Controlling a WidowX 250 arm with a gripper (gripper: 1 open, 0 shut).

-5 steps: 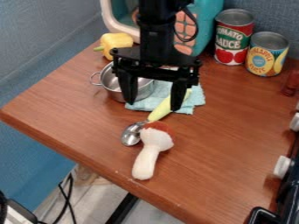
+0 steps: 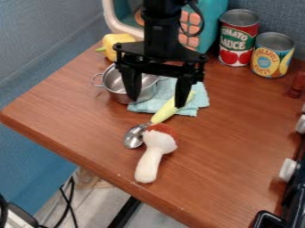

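My black gripper (image 2: 156,89) hangs over the back middle of the table, its two fingers apart and pointing down, above a steel pot (image 2: 111,85) and a folded light blue cloth (image 2: 194,102). A yellow-handled spoon (image 2: 167,109) lies across the cloth, its steel bowl toward the front; whether the right finger touches the handle cannot be told. A white mushroom-like toy (image 2: 152,158) with a red cap lies in front of the spoon.
A yellow object (image 2: 114,41), a teal-and-white toy (image 2: 205,31), a tomato can (image 2: 237,40) and a yellow can (image 2: 272,56) stand at the back. A black appliance (image 2: 286,196) lines the right edge. The front left of the wooden table (image 2: 71,120) is clear.
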